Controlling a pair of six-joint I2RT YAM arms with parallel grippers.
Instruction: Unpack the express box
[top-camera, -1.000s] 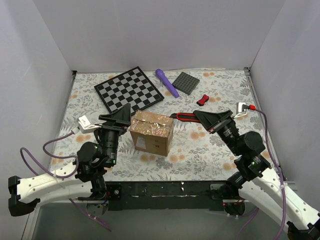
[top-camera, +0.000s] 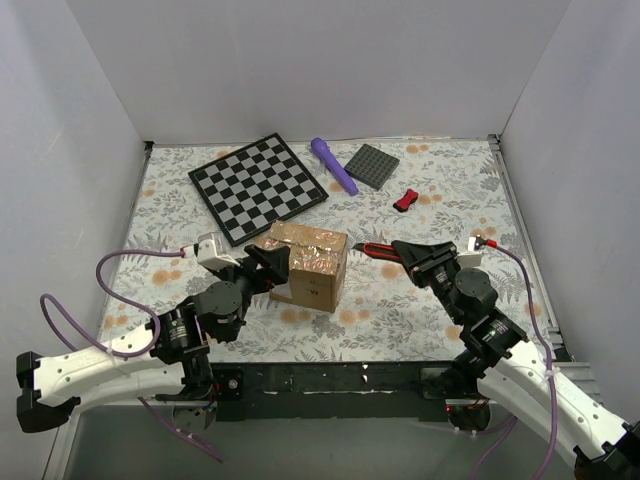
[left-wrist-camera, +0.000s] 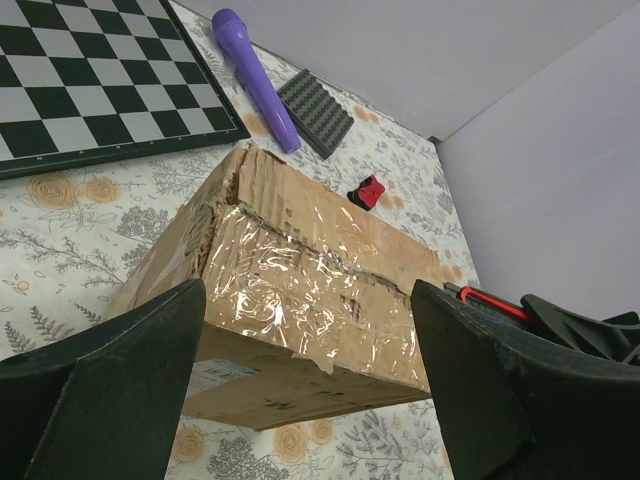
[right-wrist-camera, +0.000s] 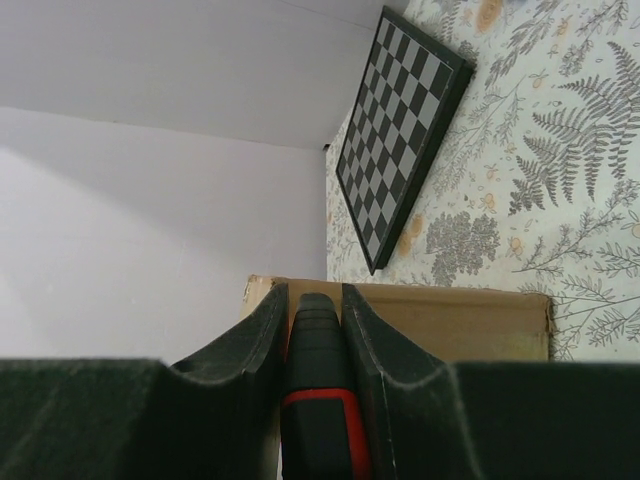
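A taped cardboard box (top-camera: 310, 262) stands near the table's middle, its top flaps closed under shiny clear tape that runs along the seam. My left gripper (top-camera: 268, 262) hangs over the box's left side; in the left wrist view its fingers (left-wrist-camera: 110, 385) are wide apart with the box (left-wrist-camera: 300, 270) beyond them. To the box's right, my right gripper (top-camera: 398, 252) is shut on a red and black utility knife (top-camera: 378, 251), whose blade end points toward the box. In the right wrist view the knife (right-wrist-camera: 318, 420) lies between the fingers, with the box (right-wrist-camera: 440, 318) behind.
A checkerboard (top-camera: 258, 187) lies at the back left. Behind the box are a purple microphone-shaped object (top-camera: 333, 166), a dark grey textured pad (top-camera: 371, 166) and a small red and black item (top-camera: 406, 200). The table's right side is largely clear; walls enclose it.
The left gripper has moved right and forward, now over the box's left side. The right gripper has lowered slightly toward the front with the knife. The box has stayed in place.
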